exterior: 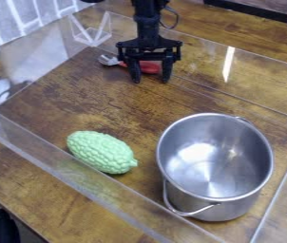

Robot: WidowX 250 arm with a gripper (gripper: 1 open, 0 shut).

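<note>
My gripper point(149, 59) is low at the back of the clear-walled workspace, its black fingers around a red object point(141, 68) with a silver end, which appears to be a utensil lying on the wooden floor. Whether the fingers are closed on it cannot be told. A green bumpy vegetable-like object point(101, 150) lies at the front left. A steel pot point(214, 163) with a wire handle stands at the front right.
Transparent walls edge the workspace on the sides that show. The middle of the wooden surface point(121, 109) is clear, as is the area at the back right.
</note>
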